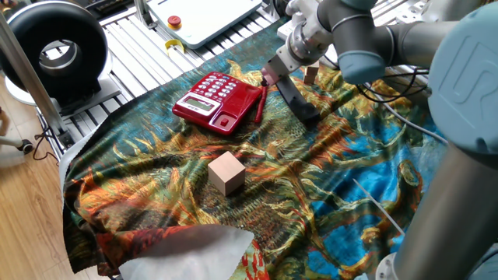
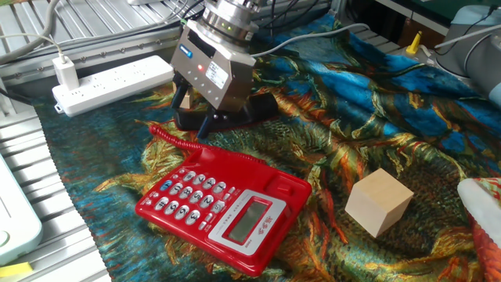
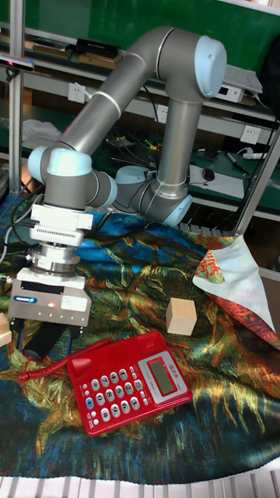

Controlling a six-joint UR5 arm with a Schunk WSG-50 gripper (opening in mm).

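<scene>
A red desk phone (image 2: 227, 205) with a keypad and small screen lies on the patterned cloth, its cradle empty. Beside it rests its black handset (image 1: 299, 101), joined by a red coiled cord (image 2: 178, 141). My gripper (image 3: 43, 338) points down over the handset, its fingers wide apart. In the third exterior view, one finger (image 3: 71, 338) shows on the right of the handset and the other on its left. The handset still lies on the cloth; whether a finger touches it, I cannot tell.
A wooden block (image 2: 380, 202) sits on open cloth near the phone. Behind the gripper stands another small block (image 1: 310, 75). A white power strip (image 2: 117, 84) runs along the back. Folds wrinkle the cloth (image 1: 148, 194), and one corner is turned over.
</scene>
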